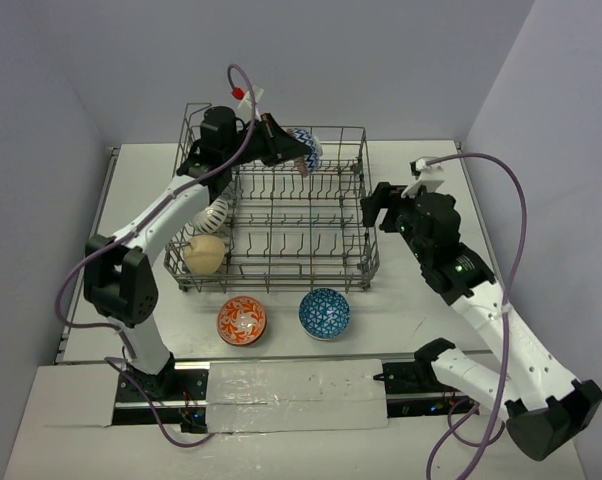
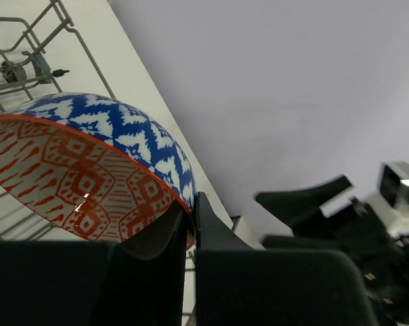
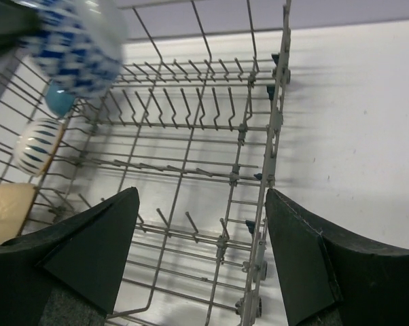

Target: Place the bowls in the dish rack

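Observation:
My left gripper (image 1: 291,147) is raised over the back of the wire rack (image 1: 366,262), its fingers on the rim of a blue-white patterned bowl (image 2: 147,146) with a red patterned inside, held tilted on edge. Along the rack's left side stand a teal bowl (image 3: 58,100), a striped bowl (image 1: 210,214) and a tan bowl (image 1: 203,254). An orange bowl (image 1: 241,321) and a blue bowl (image 1: 324,313) lie in front of the rack. My right gripper (image 1: 375,205) stands open at the rack's right edge, nothing between its fingers.
The rack's middle and right rows are empty. Bare counter (image 1: 421,310) lies to the right of the rack, and grey walls enclose the back and sides.

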